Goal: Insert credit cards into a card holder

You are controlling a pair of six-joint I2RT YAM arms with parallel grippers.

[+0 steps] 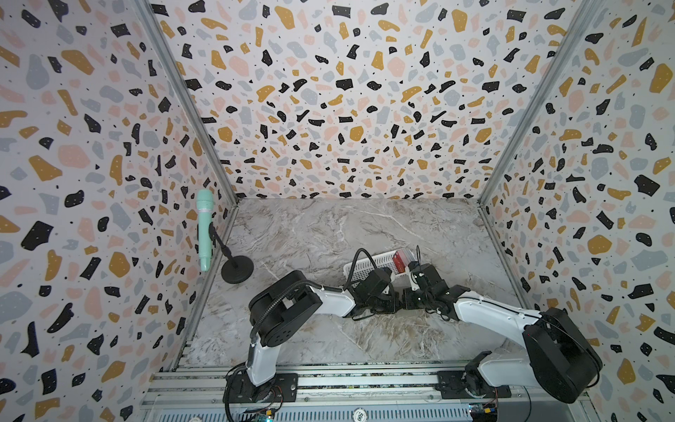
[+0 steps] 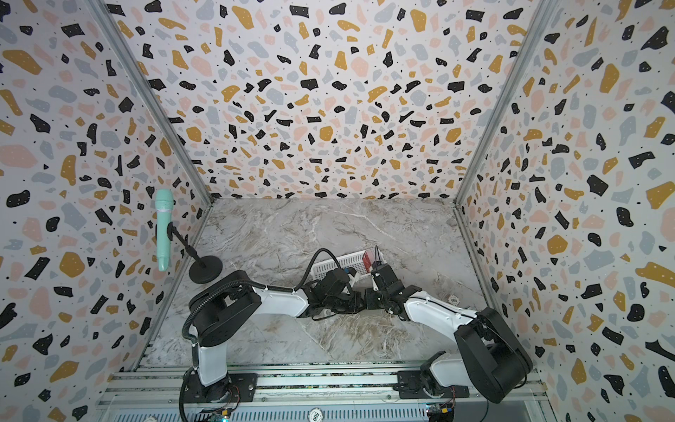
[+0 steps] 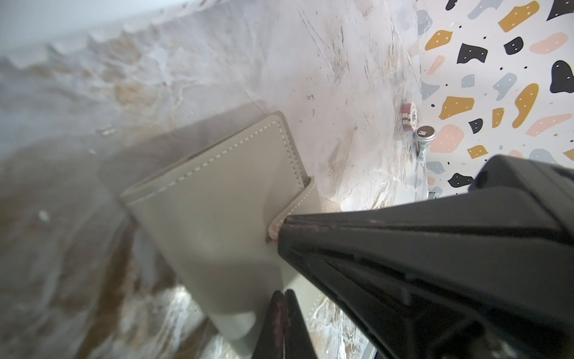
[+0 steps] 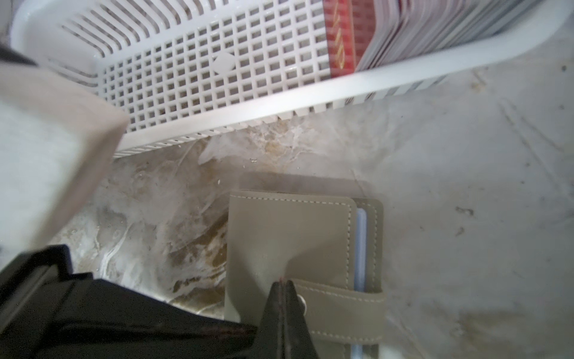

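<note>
The beige card holder (image 4: 287,233) lies flat on the marble table, folded over, with a pale card edge (image 4: 360,251) showing along its right side. Its snap strap (image 4: 340,305) crosses from the right side onto the front cover. My right gripper is shut, its tips at the strap's free end; only the strap could be between them, and I see nothing gripped. In the left wrist view my left gripper is shut over the holder's cover (image 3: 209,209), nothing visible between its fingers. Whether the snap is fastened cannot be seen.
Just behind the holder stands a white mesh basket (image 4: 334,89) with a red card (image 4: 340,36) and a stack of cards (image 4: 442,30) at its right end. A green microphone on a stand (image 1: 237,268) is far left. The back of the table is clear.
</note>
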